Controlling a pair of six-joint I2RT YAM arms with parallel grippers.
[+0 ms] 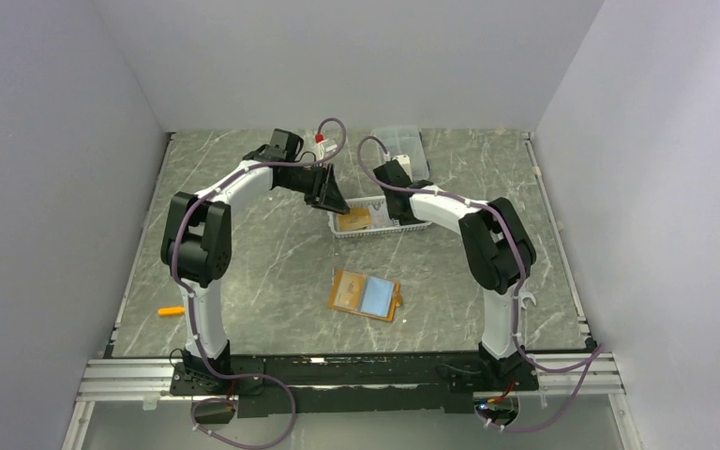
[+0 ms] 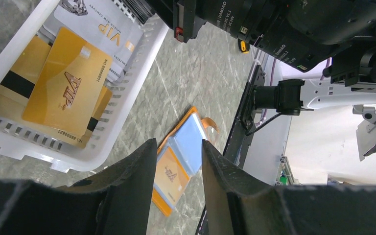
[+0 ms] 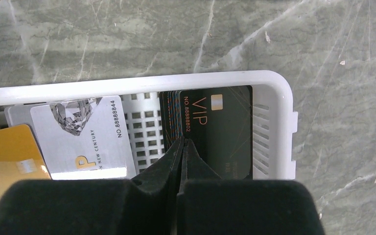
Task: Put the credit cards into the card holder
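A fanned stack of black VIP cards [image 3: 225,127] lies flat at the right end of the white basket [image 3: 127,84]. My right gripper is shut over the stack's left part, its fingertips together and no card between them. White cards [image 3: 81,139] and gold cards [image 2: 68,85] fill the basket's middle and left. The card holder [image 1: 366,295], tan-edged with a gold card and a light blue panel, rests flat on the table in front. My left gripper stands open and empty near the basket's left end.
A clear plastic box [image 1: 403,145] sits behind the basket, partly hidden by the right arm. An orange-handled tool [image 1: 171,310] lies far left, and a wrench [image 1: 527,297] lies at the right. Table space between basket and holder is clear.
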